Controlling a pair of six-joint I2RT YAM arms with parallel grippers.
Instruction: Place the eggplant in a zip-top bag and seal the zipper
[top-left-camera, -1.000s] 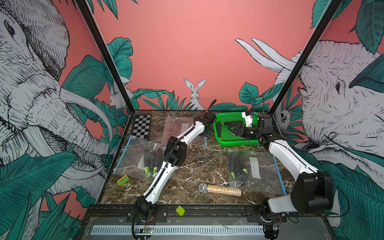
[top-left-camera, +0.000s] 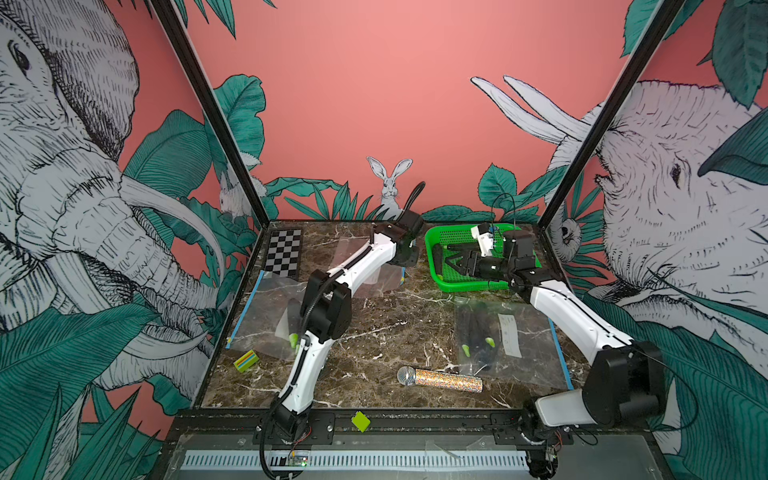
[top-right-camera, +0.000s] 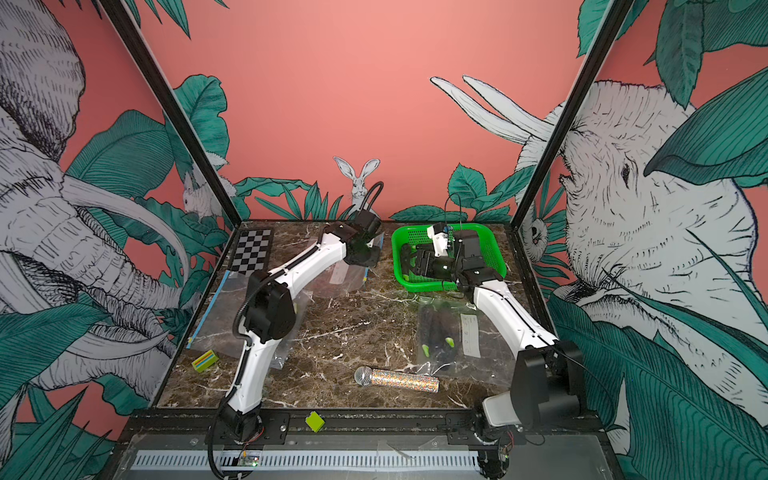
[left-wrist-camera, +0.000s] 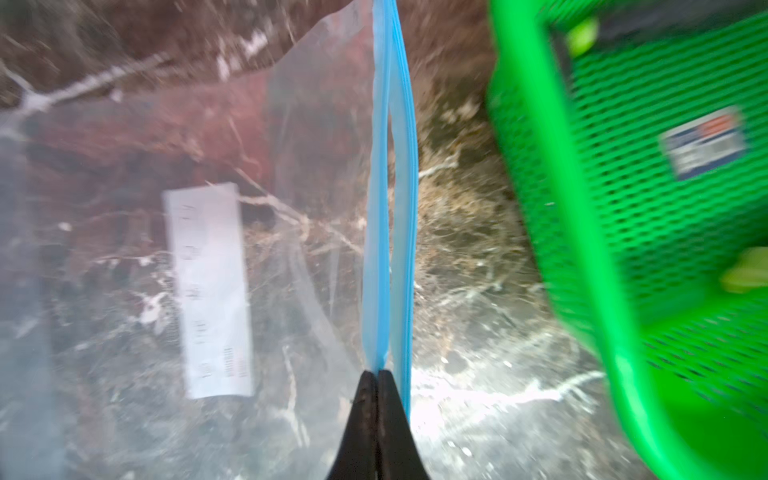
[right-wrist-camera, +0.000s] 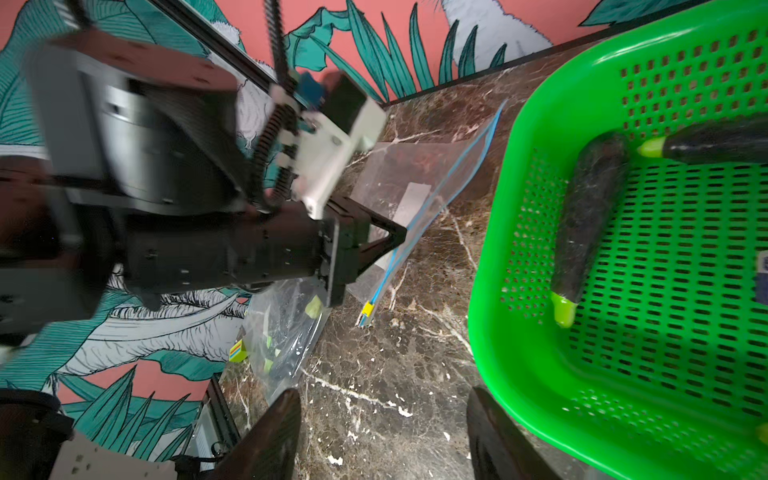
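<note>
An empty clear bag (left-wrist-camera: 312, 240) with a blue zipper (left-wrist-camera: 404, 200) lies at the back centre, left of the green basket (left-wrist-camera: 592, 264). My left gripper is shut at that zipper strip; the strip runs into the closed fingertips, and the bag's edge looks slightly raised. My right gripper stands open over the basket's left side, nothing between its fingers. Dark eggplants with green tips (right-wrist-camera: 584, 216) lie in the basket.
Filled bags lie at front left (top-left-camera: 260, 312) and front right (top-left-camera: 532, 336). A glittery tube (top-left-camera: 440, 380) lies at front centre, a small sponge (top-left-camera: 245, 361) at left, a checker board (top-left-camera: 282, 254) at back left.
My left arm has shifted left, pulling the bag's zipper edge slightly with it. The right arm has moved a little left over the basket.
</note>
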